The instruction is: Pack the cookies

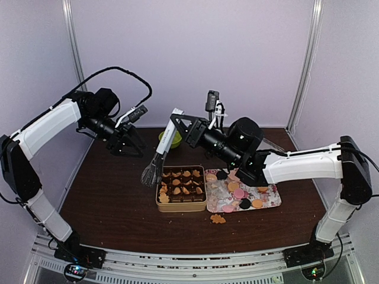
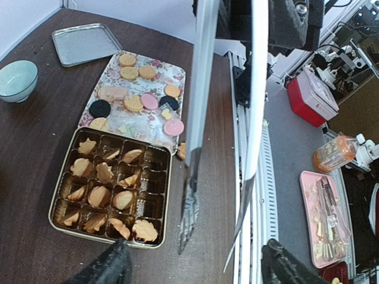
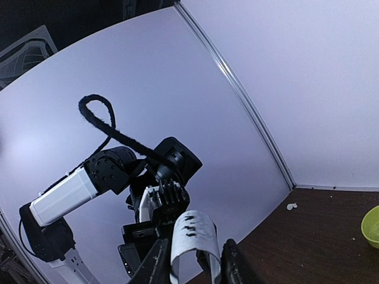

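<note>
The gold compartment box holds cookie pieces in many of its compartments. A patterned tray beside it carries pink, black and tan cookies, and one cookie lies on the table in front. White-handled metal tongs hang above the box from my right gripper, which is part open around them. My left gripper is raised at the upper left with nothing between its fingers, part open; in its wrist view the tongs' tips are near its fingers.
A green bowl, a pale bowl and a metal tray stand at the back. The table's left half is clear.
</note>
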